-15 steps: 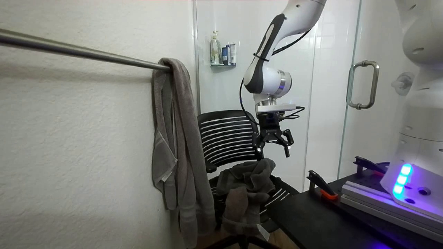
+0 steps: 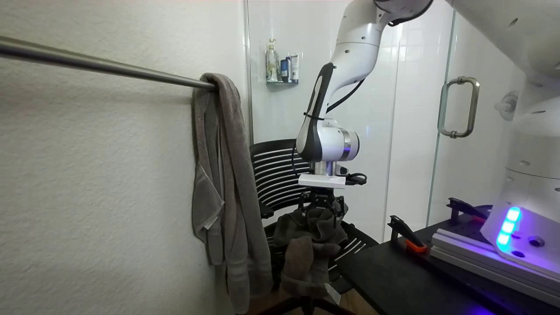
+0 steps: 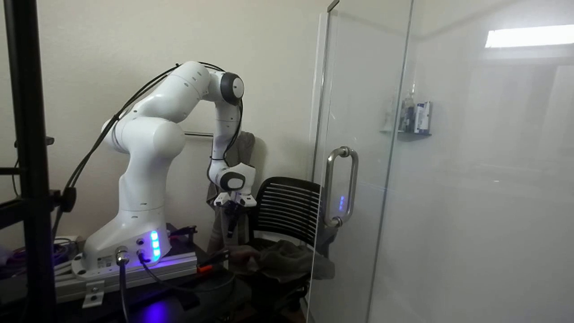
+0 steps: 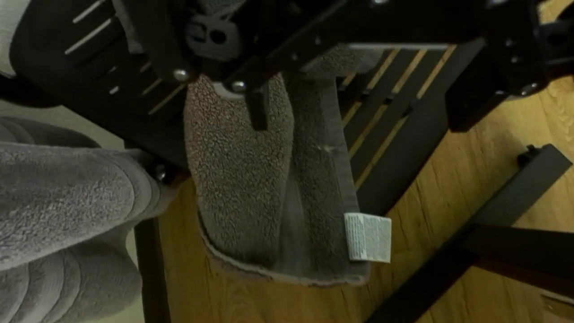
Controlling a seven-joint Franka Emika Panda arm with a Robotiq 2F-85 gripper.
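Note:
A crumpled grey-brown towel [image 2: 309,225] lies on the seat of a black chair [image 2: 278,173], one end drooping over the front edge. In the wrist view that hanging end of the towel [image 4: 242,177] shows, with a white label at its corner. My gripper [image 2: 321,210] points down over the towel's upper folds in exterior view 1, its fingers spread apart. Whether the fingertips touch the cloth I cannot tell. The wrist view shows the gripper open, one finger in front of the towel and the other over the seat edge, with no cloth held.
Another grey towel [image 2: 225,183] hangs from a metal bar [image 2: 105,63] on the left wall. To the right is a black table [image 2: 409,278] carrying clamps and the arm's base. A glass shower door with a handle [image 3: 340,188] stands close to the chair.
My gripper has come down and moved somewhat left in exterior view 1, from above the chair to the towel. The towels and chair look unmoved.

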